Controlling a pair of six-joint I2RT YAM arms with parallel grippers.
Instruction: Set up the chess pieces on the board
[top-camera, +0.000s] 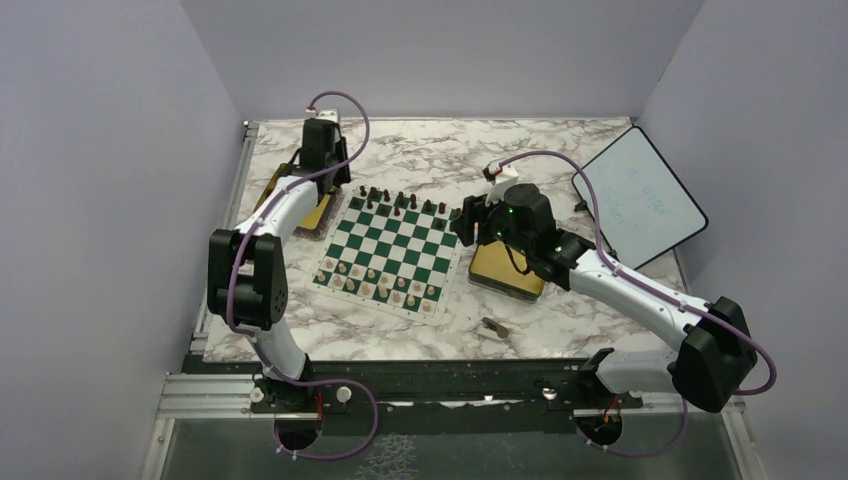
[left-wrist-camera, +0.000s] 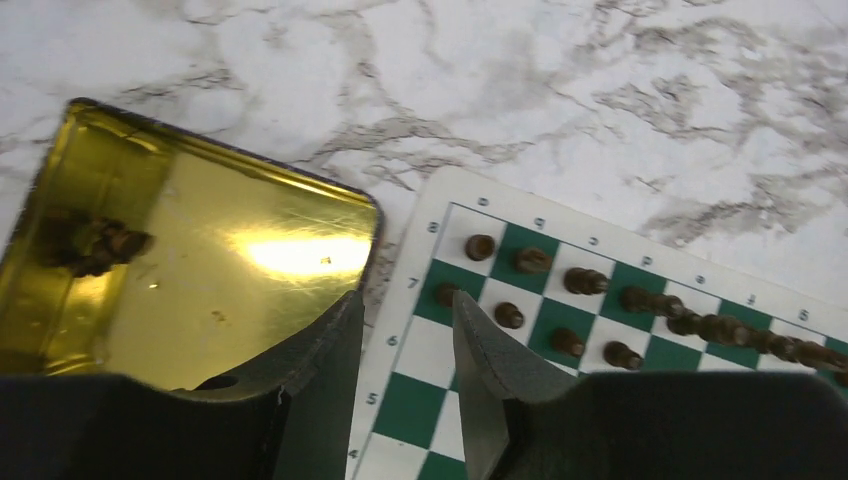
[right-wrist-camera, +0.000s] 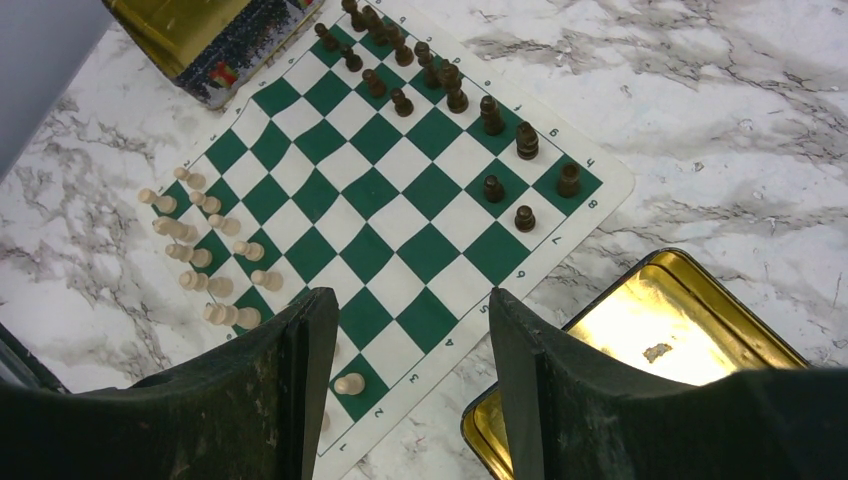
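The green and white chessboard (top-camera: 395, 255) lies mid-table. Pale pieces (right-wrist-camera: 180, 228) stand in two rows along its near side. Dark pieces (right-wrist-camera: 453, 90) line the far edge, with dark pawns (right-wrist-camera: 401, 102) before them; between two groups of pawns is a bare stretch. A few dark pieces (left-wrist-camera: 118, 243) lie in the left gold tray (left-wrist-camera: 250, 215). Over that tray's right edge and the board's far-left corner, my left gripper hangs open and empty. Above the board's right edge my right gripper is open, nothing between its fingers.
The right gold tray (right-wrist-camera: 660, 300) shows no pieces in its visible part. A small dark object (top-camera: 495, 327) rests near the front edge. A pale tilted panel (top-camera: 640, 195) stands at right. The marble beyond the board is clear.
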